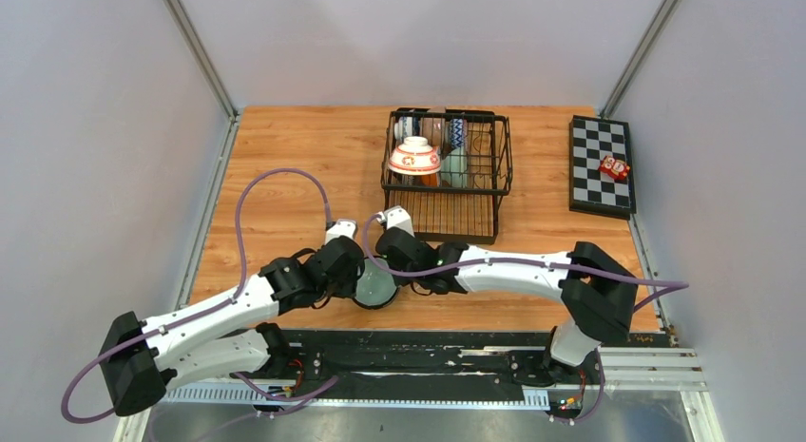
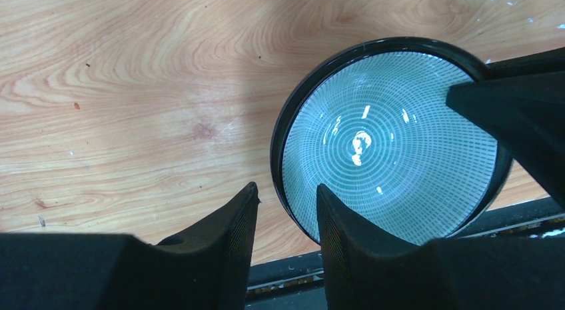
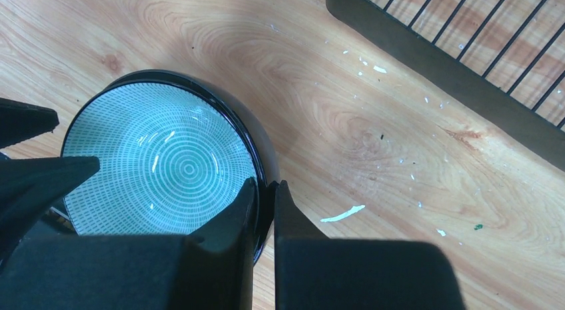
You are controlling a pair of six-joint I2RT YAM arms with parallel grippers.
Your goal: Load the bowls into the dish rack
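Observation:
A black-rimmed bowl with a pale teal ringed inside [image 1: 375, 282] is at the table's front edge between both arms. My right gripper is shut on the bowl's right rim, seen in the right wrist view. My left gripper stands open above the bowl's left rim, with nothing held between its fingers. The black dish rack [image 1: 445, 214] stands behind, its upper tier holding several bowls and cups, among them a red-patterned white bowl [image 1: 414, 162] lying upside down.
A checkerboard [image 1: 594, 190] with a small red object [image 1: 614, 167] lies at the right. The wooden table left of the rack is clear.

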